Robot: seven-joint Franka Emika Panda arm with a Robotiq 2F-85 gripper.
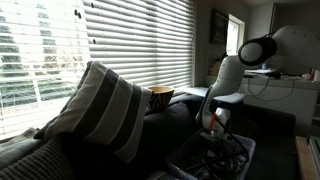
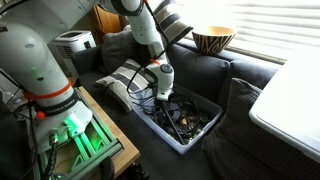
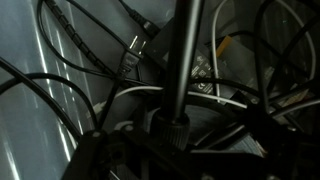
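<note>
A grey-white bin (image 2: 184, 148) full of tangled black cables (image 2: 172, 112) sits on the dark couch. My gripper is down among the cables, its dark fingers apart on either side of the lower middle of the wrist view. A black rod (image 3: 183, 65) with a knurled end runs down into the gap between the fingers. Whether the rod touches a finger is hard to tell in the dark. In exterior view 1 the gripper is low over the bin (image 1: 247, 160), its tips hidden by cables.
A striped pillow (image 1: 103, 112) leans on the couch beside the bin. A patterned bowl (image 2: 213, 38) stands on the couch back near the window blinds. A wooden table edge (image 2: 122, 155) and a white surface (image 2: 292, 108) flank the area.
</note>
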